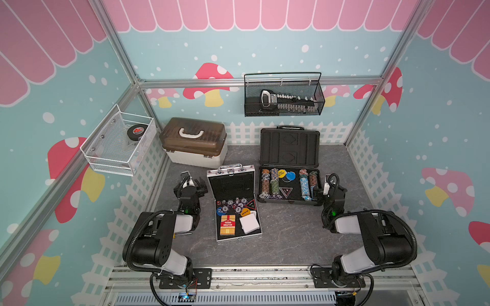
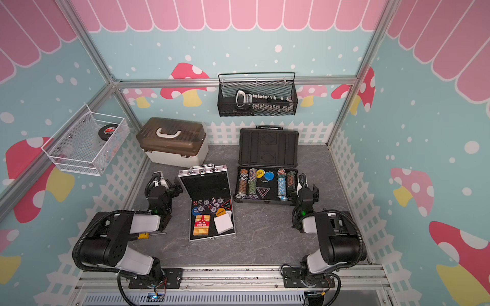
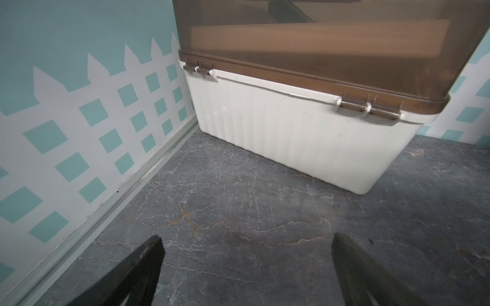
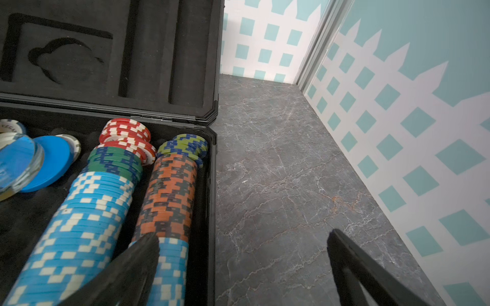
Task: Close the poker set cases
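Note:
A silver-edged poker case [image 1: 218, 230] stands with its lid [image 1: 232, 186] raised; chips, dice, a yellow-red card box [image 1: 227, 225] and a white card stack [image 1: 249, 222] lie inside. To its right, a larger black case [image 1: 289, 199] holds rows of chips [image 4: 168, 204], its lid [image 1: 290, 148] tipped back toward the wall. My left gripper is open and empty, left of the silver case. At the black case's right side my right gripper is open; its left finger [image 4: 133, 272] overlaps the chips in the right wrist view, and contact cannot be judged.
A brown-lidded white toolbox [image 1: 196, 145] stands behind my left gripper. A black wire basket [image 1: 284, 107] hangs above the black case, and a white one [image 1: 109, 165] on the left wall. The table's front middle [image 1: 291, 239] is bare.

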